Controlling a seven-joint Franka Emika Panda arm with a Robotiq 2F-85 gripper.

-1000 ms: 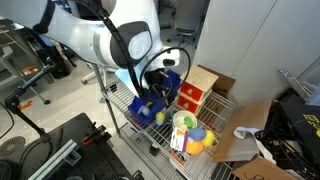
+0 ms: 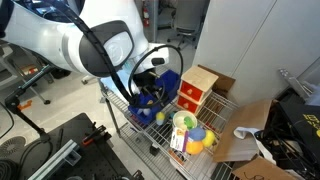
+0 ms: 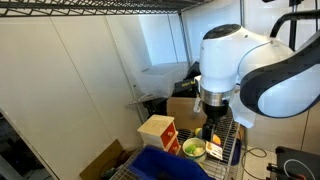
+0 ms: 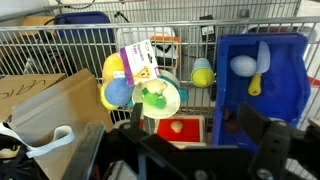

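My gripper stands open at the bottom of the wrist view, its dark fingers spread apart with nothing held between them. Beyond it on the wire rack rests a round pale bowl (image 4: 172, 104) with a green item (image 4: 154, 100) inside. Left of the bowl are a yellow ball (image 4: 112, 68) and a blue ball (image 4: 118, 93). A yellow and grey cup-like item (image 4: 203, 72) lies right of the bowl. The blue bin (image 4: 230, 50) at the right contains a white item (image 4: 243, 66) and a yellow-handled tool (image 4: 256, 84). In exterior view 1 the arm partly hides this bin.
A wooden box with red drawer fronts (image 2: 190, 92) stands on the rack behind the bowl. An open cardboard box (image 2: 240, 130) takes up the right side. The rack's wire rim (image 4: 60, 35) borders the load. Some bare wire shows between bowl and bin.
In exterior view 1 the white arm has shifted leftward and nearer the camera over the last second. The things on the rack appear unmoved.
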